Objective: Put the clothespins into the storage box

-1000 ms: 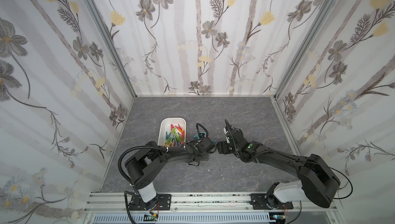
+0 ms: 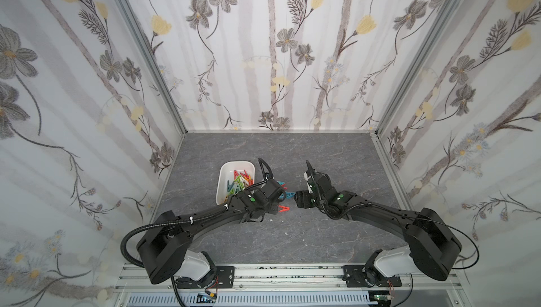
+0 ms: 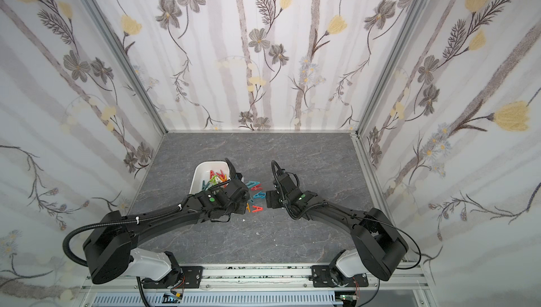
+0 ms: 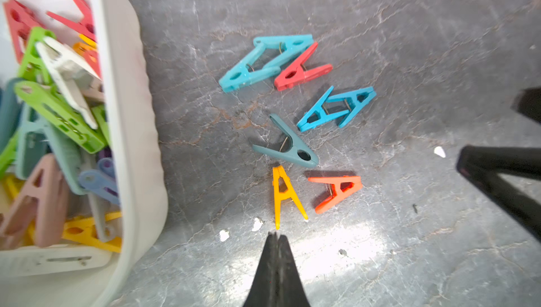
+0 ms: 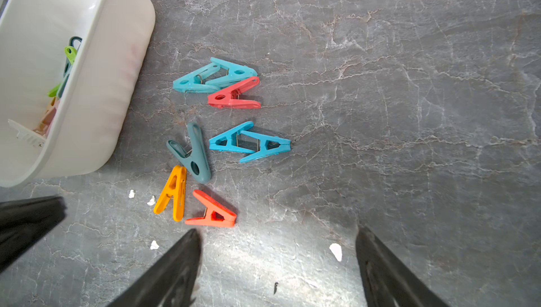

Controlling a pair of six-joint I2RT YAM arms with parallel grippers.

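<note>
In the left wrist view my left gripper is shut, its fingertips together with nothing between them. The orange-yellow clothespin (image 4: 286, 193) lies on the table just beyond those tips, outside the fingers. Beside it is an orange-red clothespin (image 4: 339, 191), with a grey-teal one (image 4: 293, 148) above. Two blue clothespins (image 5: 269, 144) lie interlocked, and light teal ones (image 5: 235, 71) touch a red clothespin (image 5: 232, 96). My right gripper stands open over bare table, its fingers wide apart. The white storage box (image 4: 121, 109) holds many clothespins in several colours.
The box stands left of the loose clothespins, its tall wall (image 5: 110, 81) facing them. A dark finger of the left gripper edges into the right wrist view. Grey table (image 5: 422, 109) is clear on the right, apart from small white flecks.
The fingers of my left gripper closed without catching the orange-yellow clothespin, which stayed on the table. The left gripper has moved toward the box. The orange-yellow clothespin has turned and sits apart from the orange-red one.
</note>
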